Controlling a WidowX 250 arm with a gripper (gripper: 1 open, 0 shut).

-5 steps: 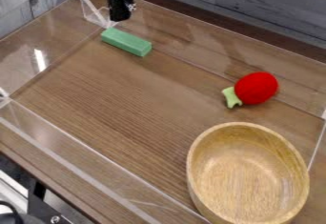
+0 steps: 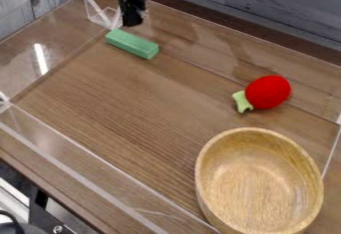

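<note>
My black gripper is at the top edge of the view, above and behind a green block; whether anything is between its fingers is too small to see, and it looks shut. A red tomato-like object with a pale green piece beside it lies on the right of the wooden table. A round tan bowl sits at the front right.
A clear, crinkled plastic-like shape shows beside the gripper at the upper left. The middle and left of the table are clear. Walls edge the table at the back and upper left.
The gripper has shifted slightly at the top of the view. The block, red object and bowl have not moved.
</note>
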